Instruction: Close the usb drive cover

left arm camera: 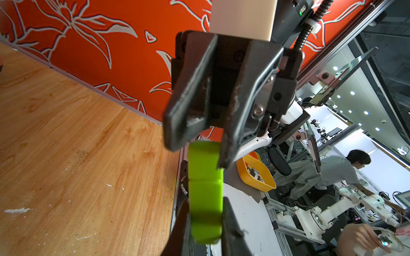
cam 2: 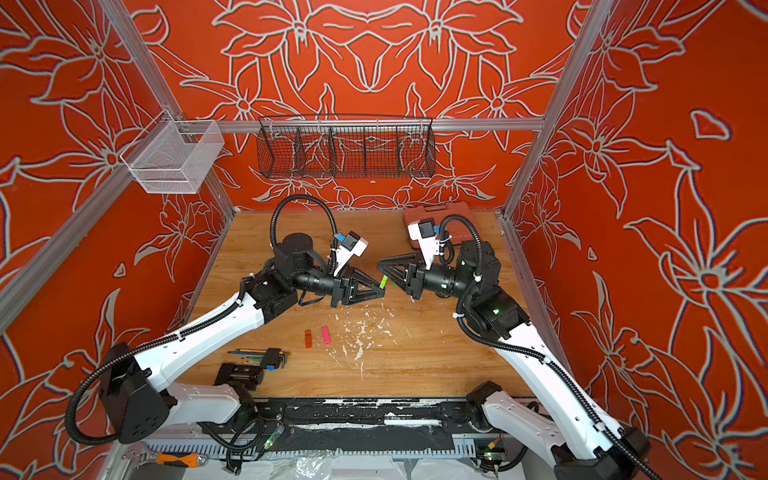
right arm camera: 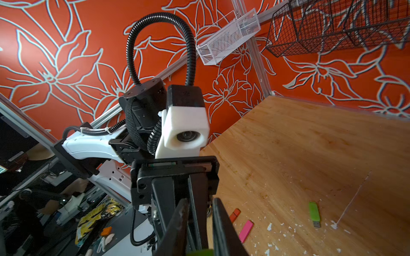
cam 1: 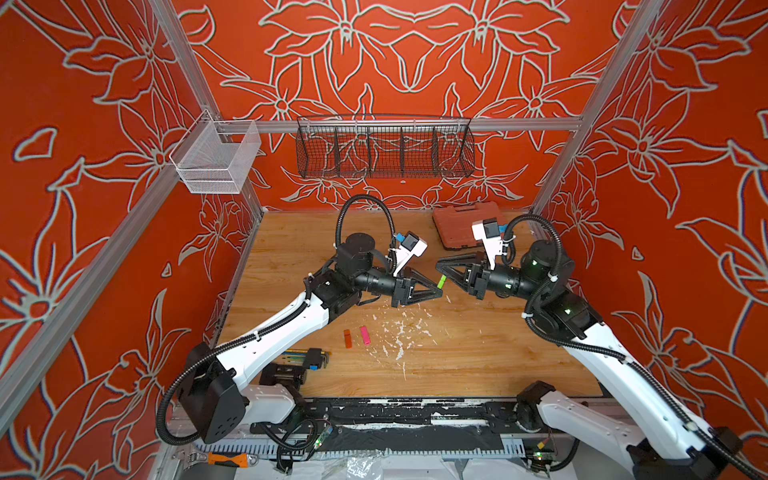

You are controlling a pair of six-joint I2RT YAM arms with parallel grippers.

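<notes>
A green usb drive (cam 1: 441,282) is held upright at the tips of my left gripper, above the table's middle; in the left wrist view its cover and body meet at a seam. My left gripper is shut on it. My right gripper faces it from the right, its fingertips at and just above the drive's upper end, part open; whether they touch it I cannot tell. Another green usb drive (right arm camera: 314,212) lies on the table, with a pink one (cam 1: 365,335) and an orange one (cam 1: 347,338).
A red case (cam 1: 466,225) lies at the back right of the table. A black wire basket (cam 1: 384,148) and a white basket (cam 1: 216,160) hang on the walls. Tools (cam 1: 304,360) lie at the front left. The table's back left is clear.
</notes>
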